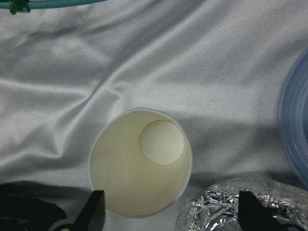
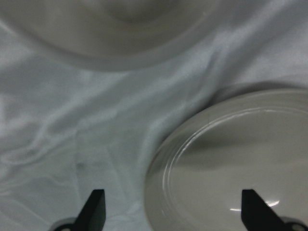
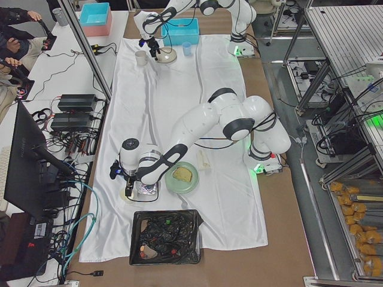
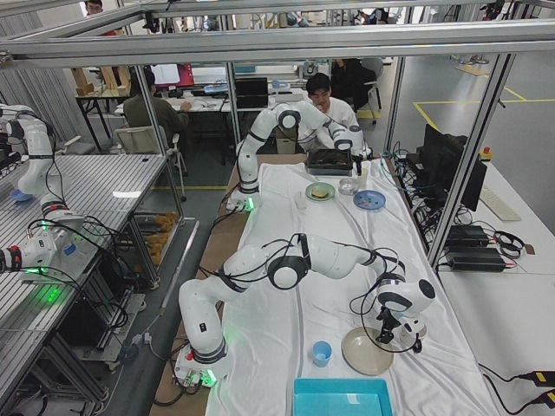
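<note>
My left gripper hovers, open, over an empty cream paper cup (image 1: 125, 163); crumpled foil (image 1: 211, 211) and a blue plate (image 1: 291, 120) sit to its right. In the right wrist view my right gripper is open above a beige plate (image 2: 216, 178), with a white cup or bowl (image 2: 115, 43) at the top. In the camera right view that plate (image 4: 366, 355) lies under the right arm's end, beside a blue cup (image 4: 322, 352).
A green plate holding food (image 3: 182, 185) and a black crate (image 3: 143, 214) are near the left arm. A turquoise tray (image 4: 341, 400) lies by the right arm. The cloth's middle is clear.
</note>
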